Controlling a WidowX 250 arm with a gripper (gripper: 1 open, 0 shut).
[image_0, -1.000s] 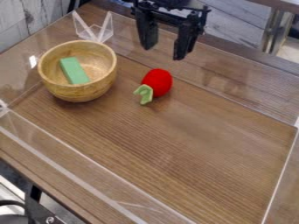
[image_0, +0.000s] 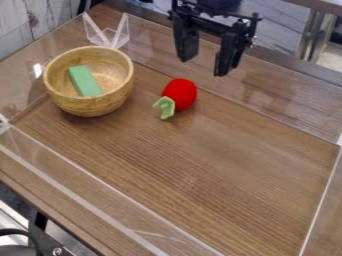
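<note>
A black gripper (image_0: 211, 50) hangs at the top centre over the wooden table, open, above and a little right of a red round object (image_0: 179, 92). A green piece (image_0: 164, 106) lies at that object's lower left, touching it. A wooden bowl (image_0: 110, 92) on the left holds a green block (image_0: 82, 80).
The table (image_0: 227, 180) is clear across its front and right. White thin shapes (image_0: 110, 35) stand at the back left near a pale wall. A black cable or part (image_0: 20, 240) shows at the bottom left corner.
The gripper has shifted slightly over the last second, staying high above the table. The objects on the table have not visibly moved.
</note>
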